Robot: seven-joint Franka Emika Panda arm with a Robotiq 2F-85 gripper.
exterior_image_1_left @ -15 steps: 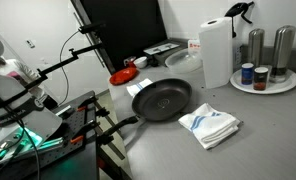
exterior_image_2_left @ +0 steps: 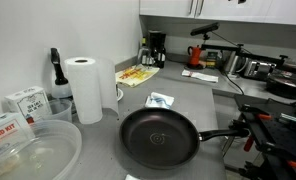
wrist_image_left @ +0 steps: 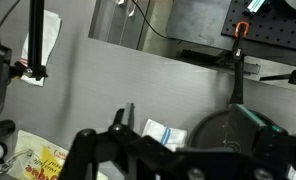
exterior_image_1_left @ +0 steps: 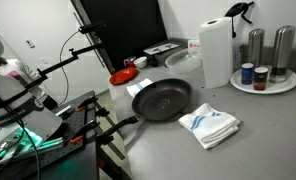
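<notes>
A black frying pan (exterior_image_1_left: 162,100) rests flat on the grey table, its handle (exterior_image_1_left: 118,130) pointing toward the robot's side. Exterior view 2 shows the same pan (exterior_image_2_left: 159,137) in front of a paper towel roll. A folded white cloth (exterior_image_1_left: 210,126) lies beside it; another white cloth (exterior_image_2_left: 160,100) appears behind the pan in exterior view 2. In the wrist view my gripper is open above the table, its fingers spread and nothing held between them. Below it are the pan (wrist_image_left: 223,132), partly covered by the gripper, and a white cloth (wrist_image_left: 165,134).
A paper towel roll (exterior_image_1_left: 216,55), a clear plastic bowl (exterior_image_1_left: 184,62) and a round tray (exterior_image_1_left: 265,87) with shakers and small jars stand toward the back. A red bowl (exterior_image_1_left: 141,62) sits at the far end. Bare table (exterior_image_1_left: 253,150) lies right of the folded cloth.
</notes>
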